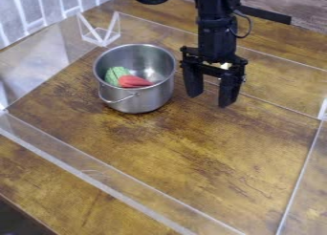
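Note:
My black gripper point(213, 86) hangs low over the wooden table point(192, 172), just right of a steel pot point(156, 97). It is open, its two dark fingers spread to either side. A small pale object shows behind it near the wrist, too small to tell what it is. In the pot lie a green item point(117, 74) and a red item point(133, 82).
The front and right of the table are clear. A clear plastic corner piece stands at the back left. Pale strips run along the table's left and right sides.

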